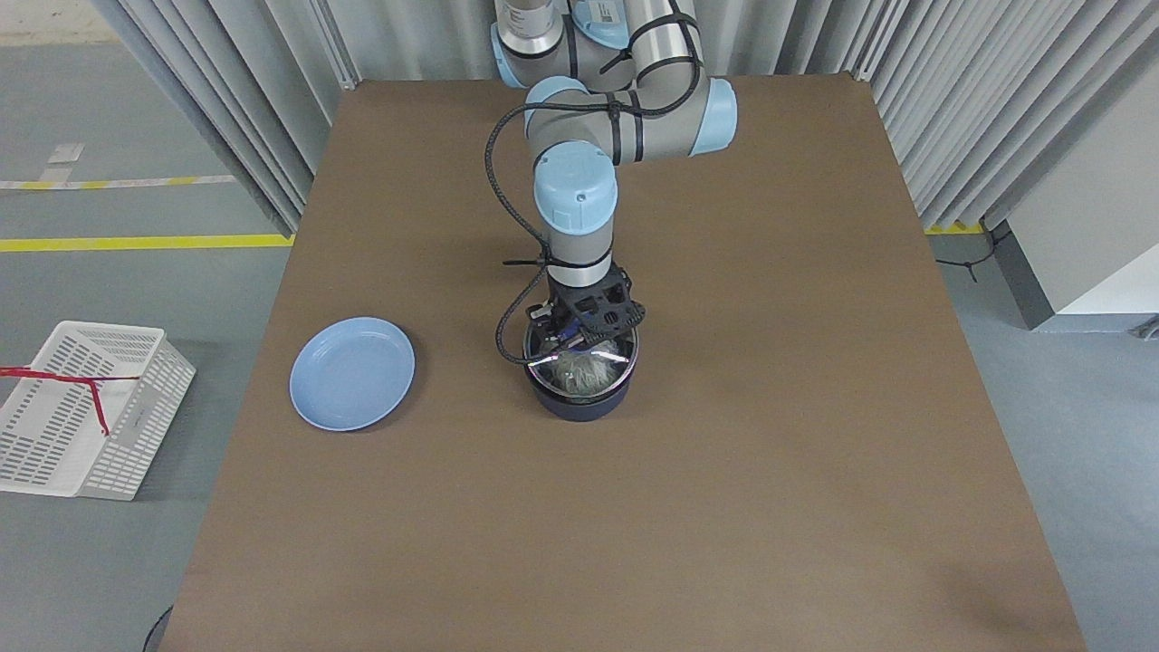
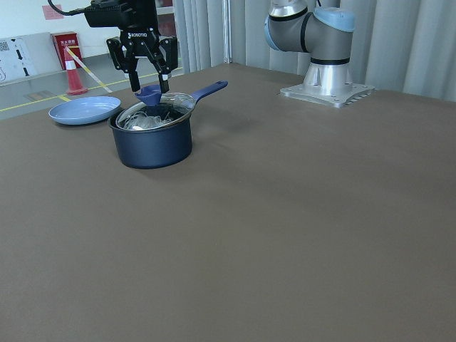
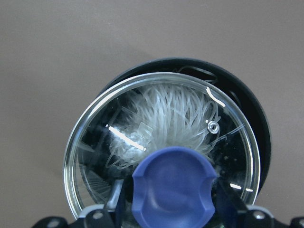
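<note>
A dark pot (image 2: 153, 152) with a blue handle (image 2: 210, 89) stands on the table. Its glass lid (image 3: 99, 123) sits offset over the rim, with pale stringy contents showing through it. My gripper (image 2: 146, 78) is over the pot, fingers either side of the lid's blue knob (image 3: 173, 187). In the wrist view the fingers flank the knob at the bottom edge; whether they grip it is unclear.
A blue plate (image 1: 352, 374) lies left of the pot. The brown table (image 1: 761, 467) is clear in front and to the right. A white basket (image 1: 141, 435) stands on the floor at the left.
</note>
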